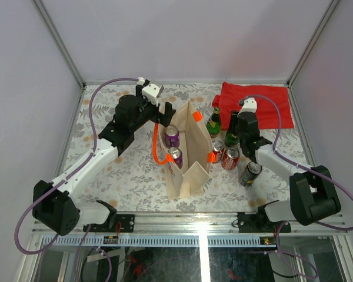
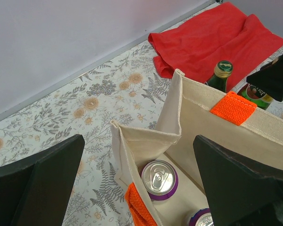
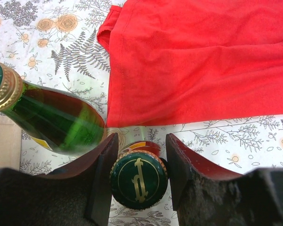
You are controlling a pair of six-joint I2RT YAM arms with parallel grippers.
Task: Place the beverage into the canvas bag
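Note:
The canvas bag (image 1: 191,138), beige with orange handles, stands open in mid-table. Two purple cans are inside, the farther can (image 2: 159,180) and a nearer can (image 1: 175,155). My left gripper (image 1: 166,114) hovers over the bag's far left edge, fingers wide open and empty. On the right, a green bottle (image 1: 231,138) stands upright. My right gripper has its fingers on either side of this bottle's neck, below its dark green cap (image 3: 139,181); whether they press on it is hidden. A second green bottle (image 3: 61,115) stands to its left.
Between the bag and my right arm stand a silver-topped can (image 1: 217,150) and a red can (image 1: 230,158). A dark can (image 1: 250,174) is nearer the front. A red cloth (image 1: 259,106) lies at the back right. The table's left side is clear.

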